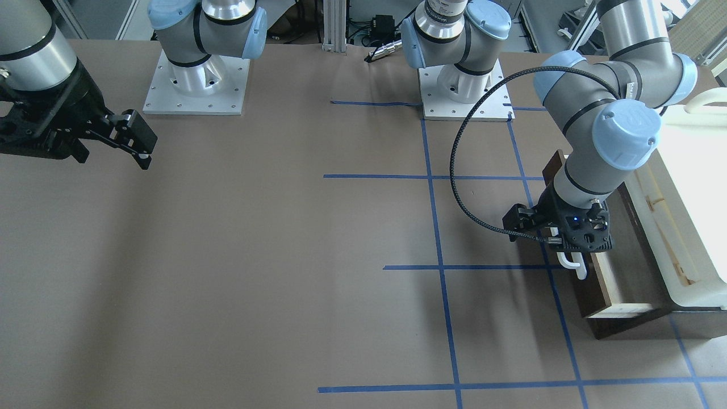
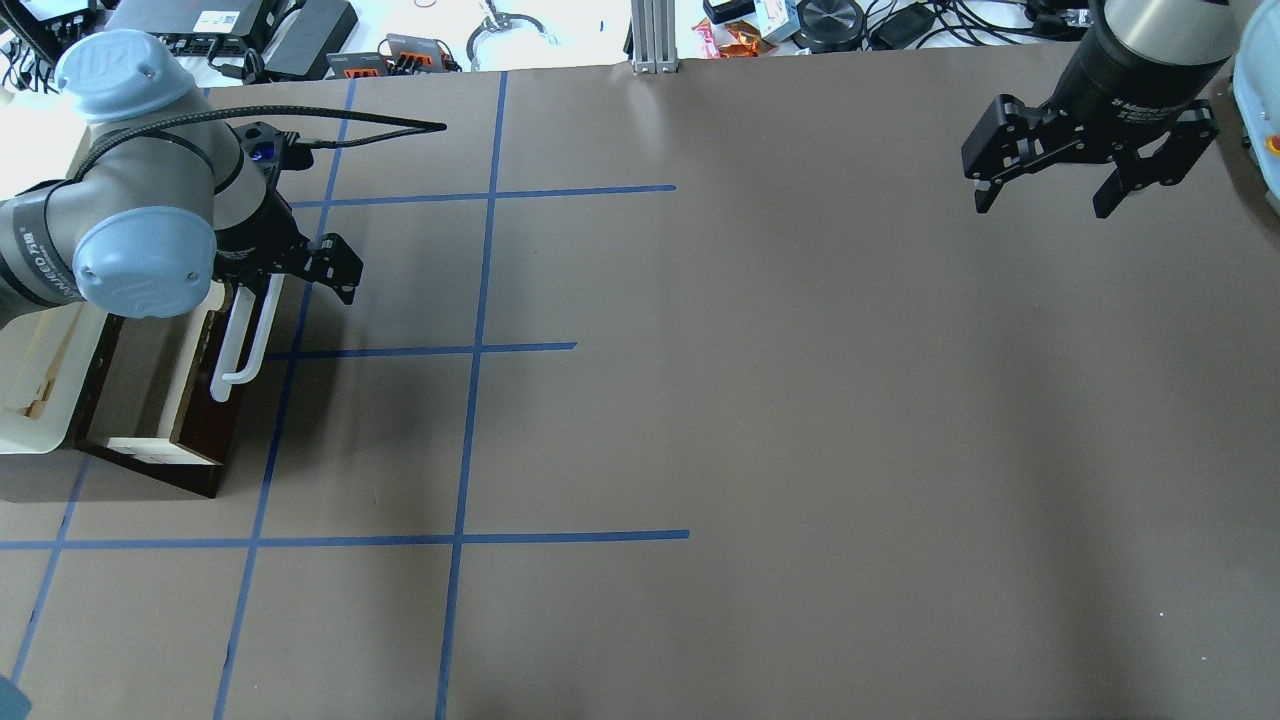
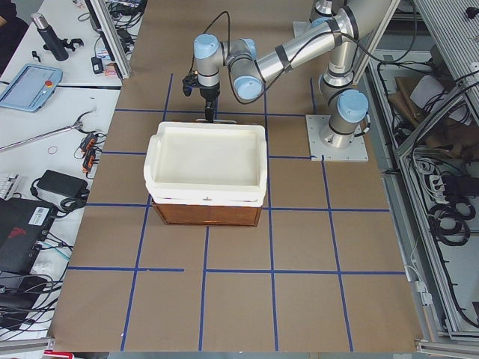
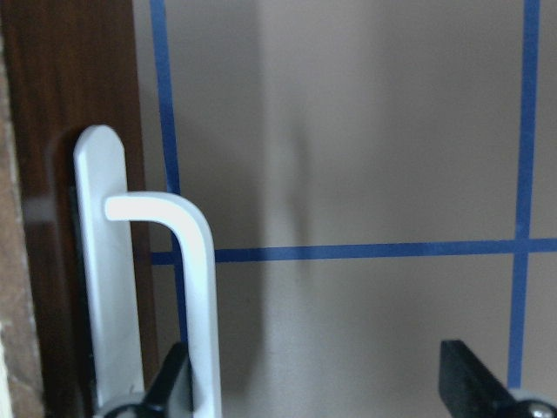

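My gripper (image 1: 545, 225) sits low at the drawer front of a dark wooden box (image 1: 613, 286). A white curved handle (image 4: 200, 296) is on that front. In the left wrist view my fingers stand wide apart at the bottom, so the gripper is open; the left finger (image 4: 170, 392) is at the handle's bar, the right one (image 4: 466, 383) over bare floor. In the top view the gripper (image 2: 312, 264) is over the handle's far end. A white tray (image 3: 206, 161) rests on the box.
Other robot arms stand at the back and side, one with a black gripper (image 2: 1086, 162). The taped floor (image 1: 306, 238) beside the drawer is clear.
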